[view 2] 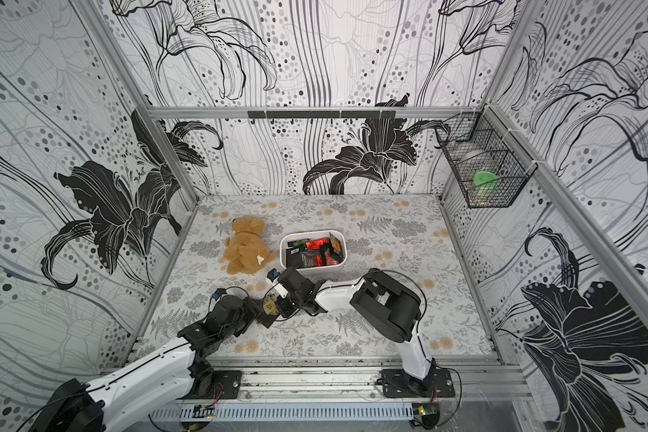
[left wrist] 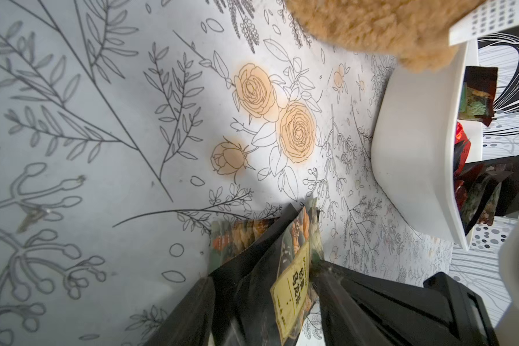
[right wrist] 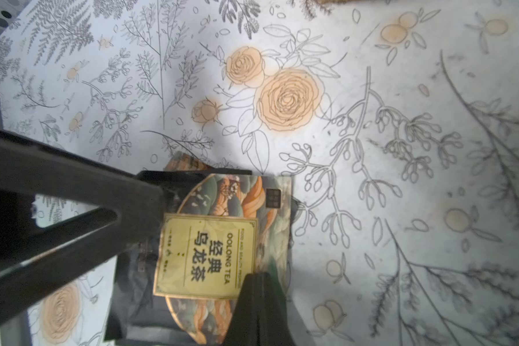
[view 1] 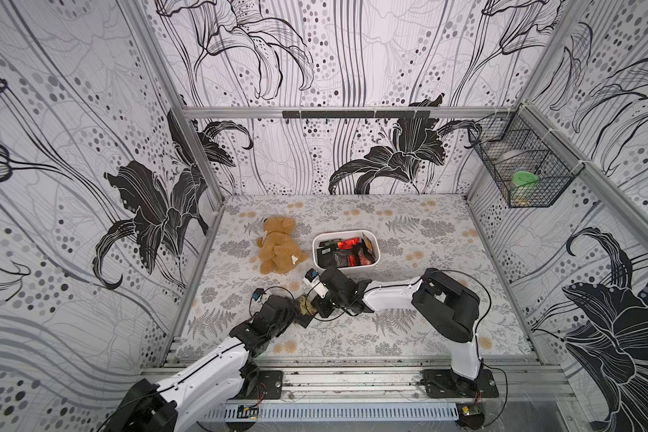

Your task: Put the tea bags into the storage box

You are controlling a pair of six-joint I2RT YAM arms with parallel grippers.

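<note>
Black tea bags with a yellow "Oolong Tea" label (right wrist: 207, 256) lie on the front part of the table, one overlapping another. My left gripper straddles them: its fingers stand apart, one on each side, and the top bag looks bent between them. From the opposite side my right gripper reaches over the labelled bag, its tips shut with nothing seen between them. The white storage box (view 1: 376, 260) stands behind the grippers and holds several red and black packets (view 2: 313, 253).
A brown teddy bear (view 1: 279, 246) lies left of the box. A wire basket (view 1: 547, 180) with a green item hangs on the right wall. The two grippers are close together over the bags; the table to the right of the box is clear.
</note>
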